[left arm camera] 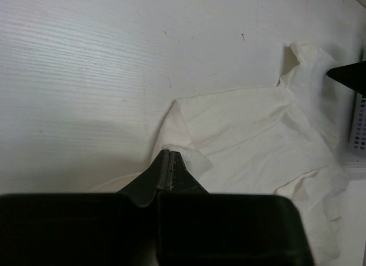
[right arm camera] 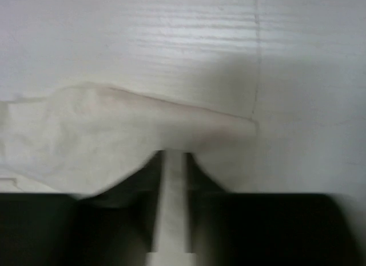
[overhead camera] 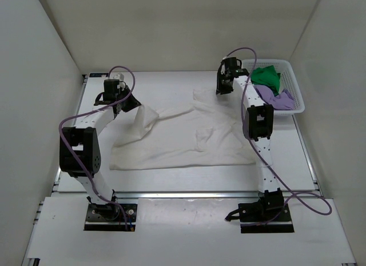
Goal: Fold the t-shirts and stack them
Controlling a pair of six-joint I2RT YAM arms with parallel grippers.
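A white t-shirt (overhead camera: 171, 140) lies spread on the table, its upper left part raised into a fold. At that fold my left gripper (overhead camera: 139, 105) is shut, and in the left wrist view its fingertips (left arm camera: 166, 163) meet with the white cloth (left arm camera: 191, 160) gathered right at them. My right gripper (overhead camera: 218, 93) hangs over the shirt's upper right part. In the right wrist view its blurred fingers (right arm camera: 150, 180) stand apart with a narrow gap, the shirt's far edge (right arm camera: 183, 108) just beyond. Nothing shows gripped there.
A white basket (overhead camera: 294, 86) at the right back holds a green cloth (overhead camera: 266, 77) and a purple cloth (overhead camera: 277, 99). It stands close beside the right arm. Bare white table (overhead camera: 160, 80) shows behind the shirt.
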